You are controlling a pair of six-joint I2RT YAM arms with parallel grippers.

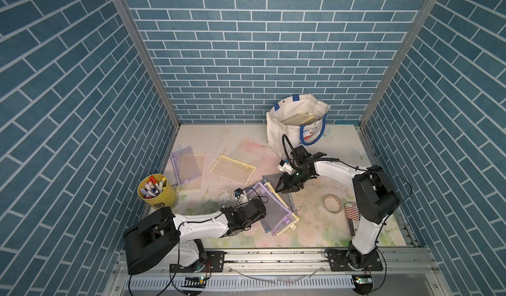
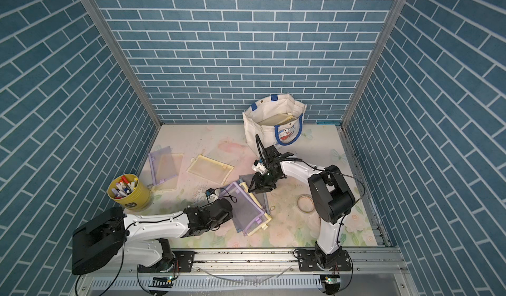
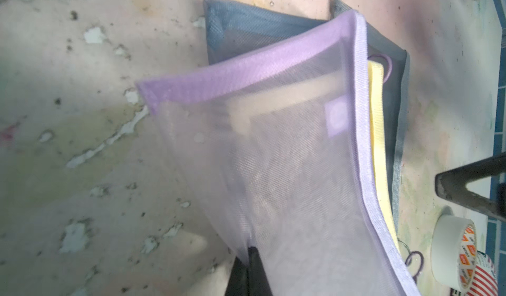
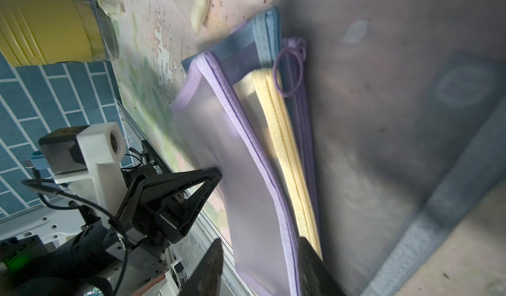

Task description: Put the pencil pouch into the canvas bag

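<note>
A purple-edged mesh pouch (image 3: 295, 153) lies on top of a small stack of pouches, one side lifted. My left gripper is shut on that mesh side, which is drawn into a crease at its fingertips. On the opposite side, my right gripper stands part open above the pouch's purple zipper edge (image 4: 247, 130); whether the edge lies between its fingers is hard to tell. Under the purple pouch are a yellow-edged pouch (image 4: 287, 148) and blue-grey ones. The white canvas bag (image 1: 275, 130) with blue handles stands open at the back wall, something yellowish inside.
More mesh pouches lie at the left, one yellow-edged (image 1: 233, 169) and one purple (image 1: 184, 167) over another. A yellow pen cup (image 1: 164, 197) is at the left edge. Right of the stack are a tape roll (image 1: 332, 203) and a striped case (image 1: 352, 211).
</note>
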